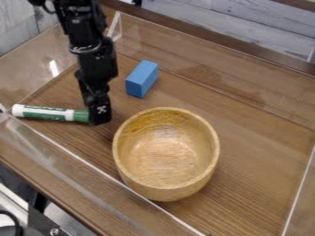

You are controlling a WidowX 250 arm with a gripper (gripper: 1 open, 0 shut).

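The black gripper [96,109] is open, lowered to the tabletop at the right end of a green and white cylindrical object [50,112], which lies on the wooden table at the left. The fingers are dark and partly overlap that end, so whether they touch it is unclear.
A blue block [142,78] sits right of the arm, toward the back. A large tan round bowl [167,175] stands at the front centre. The wooden table [259,138] is clear on the right.
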